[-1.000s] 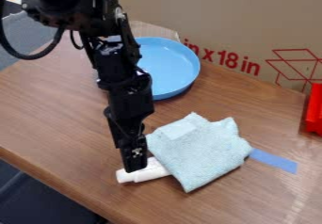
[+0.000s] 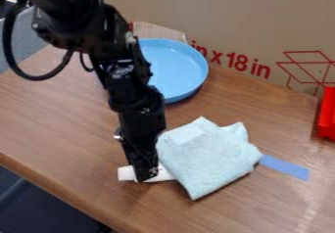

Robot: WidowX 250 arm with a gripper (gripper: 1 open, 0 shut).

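Observation:
My black gripper (image 2: 141,163) is lowered to the wooden table, shut around a white tube (image 2: 163,174) that lies along the near-left side of a pale, crumpled cloth (image 2: 213,159). The cloth rests just right of the gripper, partly over or against the tube. A blue plate (image 2: 179,61) sits behind the arm.
A red object (image 2: 326,115) stands at the right edge, and blue tape (image 2: 287,168) lies right of the cloth. A cardboard box (image 2: 256,31) backs the table (image 2: 66,119). The table's near-left edge drops to a dark area.
Over the last second my gripper has moved slightly down onto the white tube. The cloth and plate have stayed in place.

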